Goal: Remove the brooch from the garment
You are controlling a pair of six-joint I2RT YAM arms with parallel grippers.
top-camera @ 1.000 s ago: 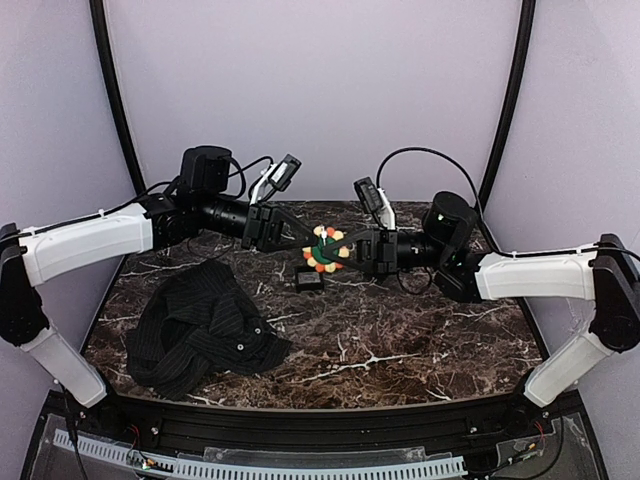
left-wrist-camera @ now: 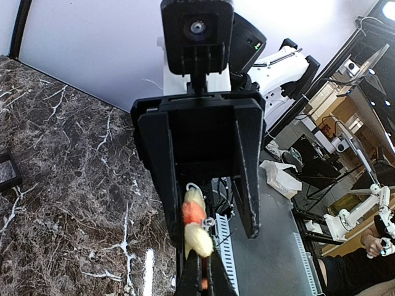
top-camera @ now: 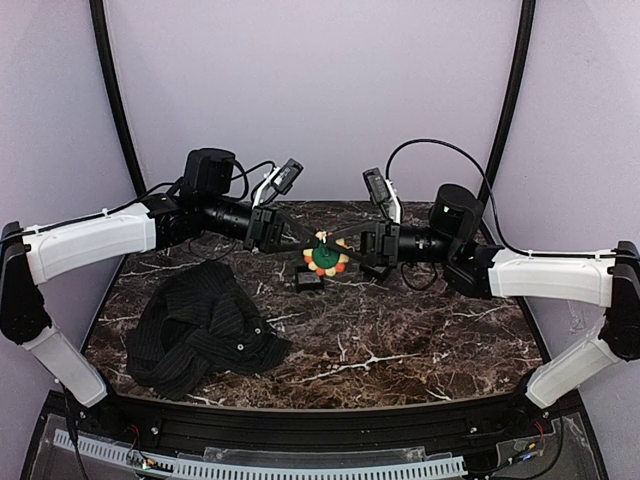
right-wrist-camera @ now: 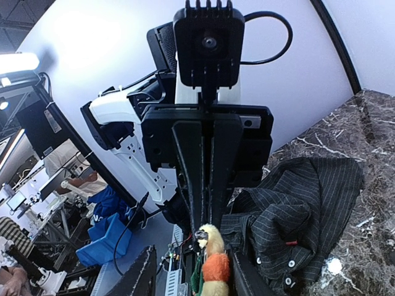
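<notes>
A flower-shaped plush brooch [top-camera: 326,258], green centred with orange and cream petals, is held up between both grippers above the table. My left gripper [top-camera: 302,240] is shut at the brooch's edge; in the left wrist view the petals [left-wrist-camera: 194,213] hide part of its fingertips. My right gripper [top-camera: 345,244] meets the brooch from the other side, its fingers part open in the left wrist view; a small metal clasp shows by the petals. The dark pinstriped garment [top-camera: 200,330] lies crumpled on the left of the table, apart from the brooch.
The dark marble table [top-camera: 420,350] is clear at front centre and right. A small black box [top-camera: 309,282] sits in front of the brooch at the middle.
My right arm has risen slightly and its gripper has shifted a little. The brooch has moved slightly; the left arm is almost unchanged.
</notes>
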